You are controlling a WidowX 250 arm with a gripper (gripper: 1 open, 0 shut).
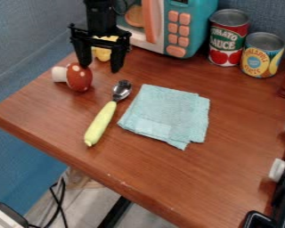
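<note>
The black gripper (100,46) hangs at the upper left, open, its fingers spread just above and behind a toy (79,77) mushroom with a white-spotted red cap and a white stem (61,73) on its left. A yellow object (104,52) is partly hidden behind the gripper. Below lies a spoon with a yellow handle (103,120). A folded light teal cloth (164,116) lies at the middle of the wooden table (145,178).
A teal toy microwave (180,27) stands at the back, beside a tomato sauce can (227,40) and a second can (263,55). Dark equipment (276,191) lines the right edge. The front of the table is clear.
</note>
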